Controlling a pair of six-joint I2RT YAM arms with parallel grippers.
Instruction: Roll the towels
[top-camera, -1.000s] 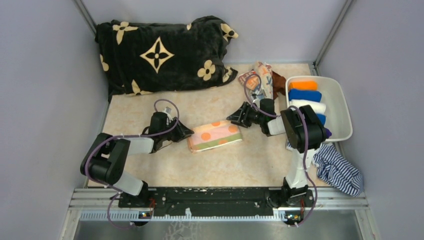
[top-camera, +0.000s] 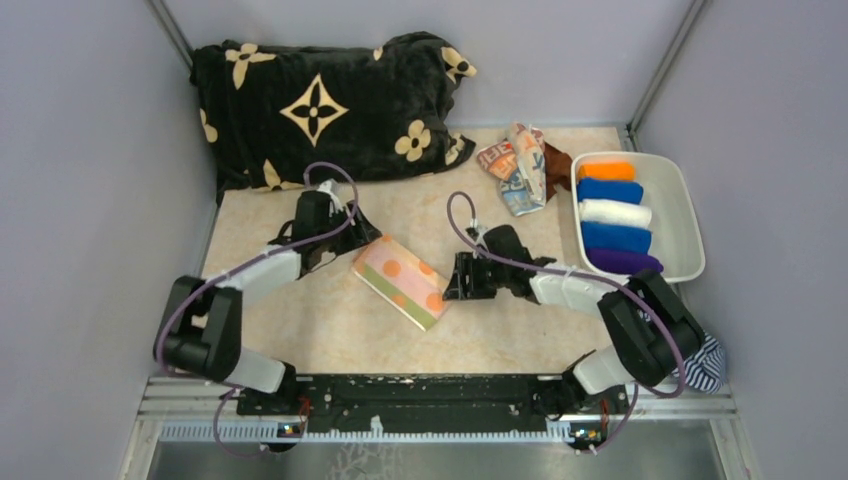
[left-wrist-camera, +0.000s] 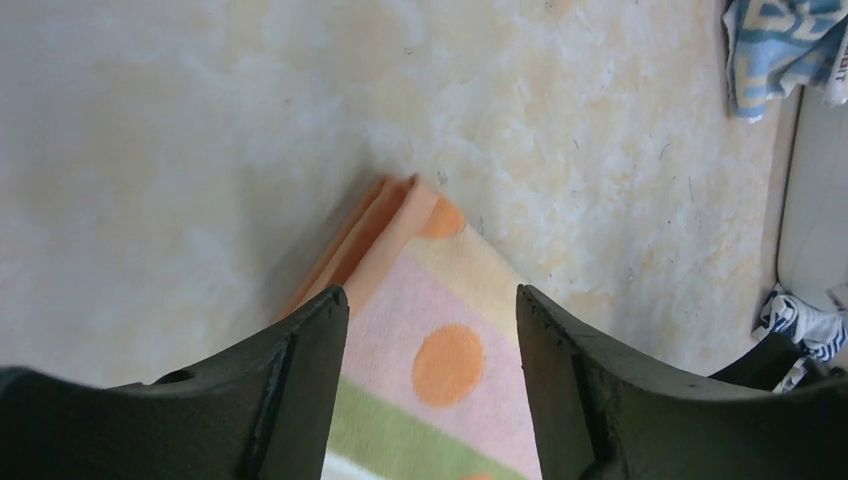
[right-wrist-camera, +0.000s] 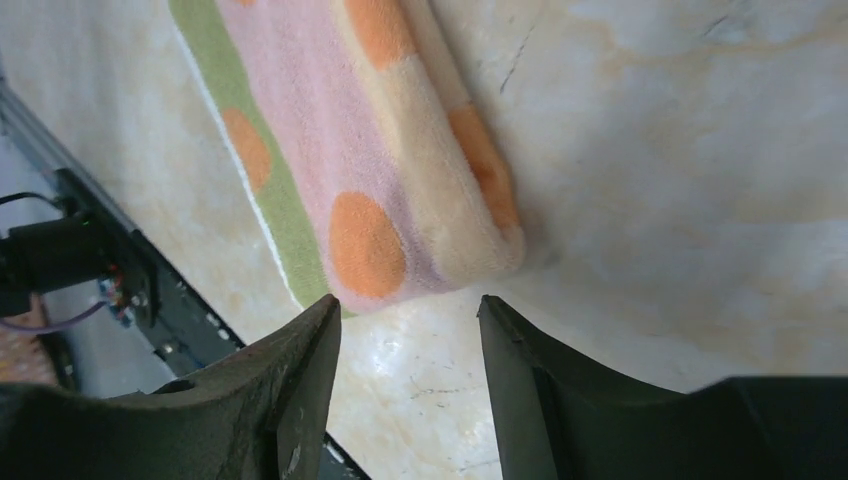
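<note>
A folded pink towel (top-camera: 400, 280) with orange dots and a green stripe lies diagonally mid-table. My left gripper (top-camera: 363, 233) is at its upper-left end; in the left wrist view its fingers are apart above the folded edge (left-wrist-camera: 400, 230), nothing seen held. My right gripper (top-camera: 455, 285) is at the lower-right end; in the right wrist view it stands open just beside the towel's folded corner (right-wrist-camera: 470, 240), with nothing between its fingers.
A white bin (top-camera: 670, 220) of rolled towels stands at right, crumpled cloths (top-camera: 525, 170) at back. A large black cushion (top-camera: 320, 110) lines the back left. The front of the table is clear.
The towel has turned clockwise from roughly level to diagonal. My left gripper has moved up, my right gripper toward the front and a little to the left.
</note>
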